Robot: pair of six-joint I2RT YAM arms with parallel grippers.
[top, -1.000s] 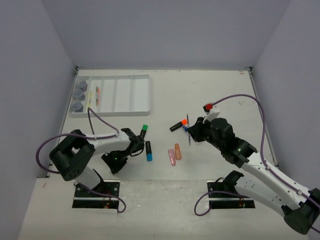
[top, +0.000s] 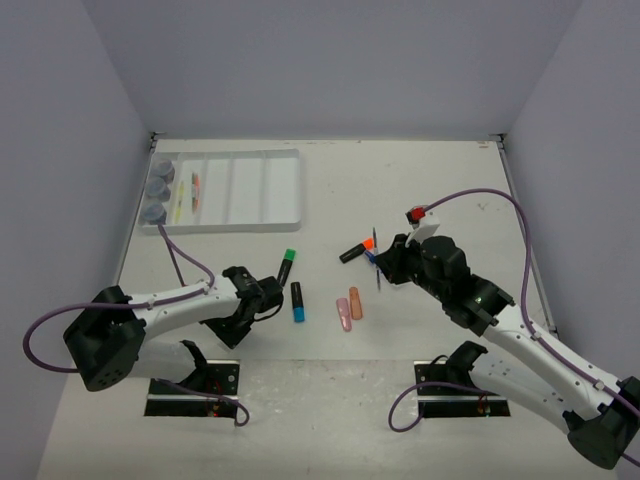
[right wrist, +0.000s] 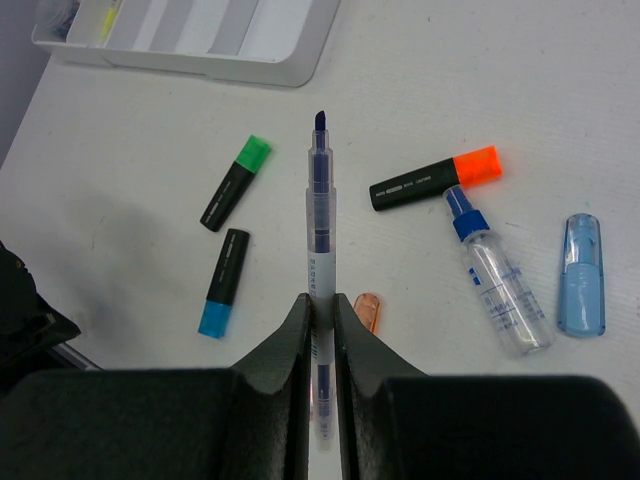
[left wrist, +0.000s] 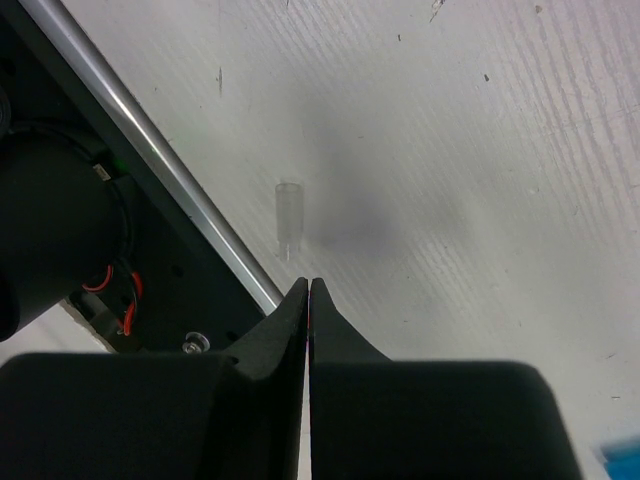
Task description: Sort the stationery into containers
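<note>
A small clear pen cap [left wrist: 289,213] lies on the white table near its metal edge in the left wrist view. Just short of it, my left gripper is shut, its fingertips together with nothing between them; the cap lies beyond the tips. A slim pen [right wrist: 321,240] with a dark tip is held upright in the right wrist view, my right gripper shut on its middle. The white tray [top: 230,228] with compartments stands at the back left, some pens in one section. On the table lie a green-capped marker [right wrist: 236,183], a blue-capped marker [right wrist: 224,282] and an orange-capped marker [right wrist: 436,178].
A spray bottle [right wrist: 506,293] and a light blue item [right wrist: 581,277] lie at the right. Two pinkish pieces, one of them an orange-pink piece [top: 355,303], rest front centre. A metal rail [left wrist: 150,150] borders the table beside the cap. The back right of the table is bare.
The left arm has shifted left and toward the front since a second ago. My right gripper keeps its pen in the same place.
</note>
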